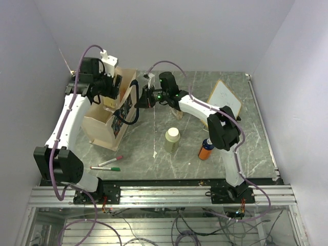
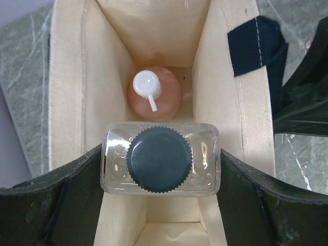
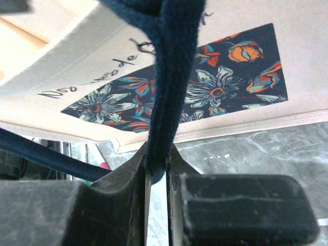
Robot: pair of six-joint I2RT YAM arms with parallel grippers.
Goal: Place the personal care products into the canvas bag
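The canvas bag stands at the left, a pink pump bottle inside it. Over its opening is a clear bottle with a dark cap, between the fingers of my left gripper; whether they grip it or stand loose around it I cannot tell. My right gripper is shut on the bag's navy strap, beside the floral side of the bag.
A green jar stands mid-table, an orange bottle to its right. A whiteboard lies at the right, two markers at front left. Walls surround the table.
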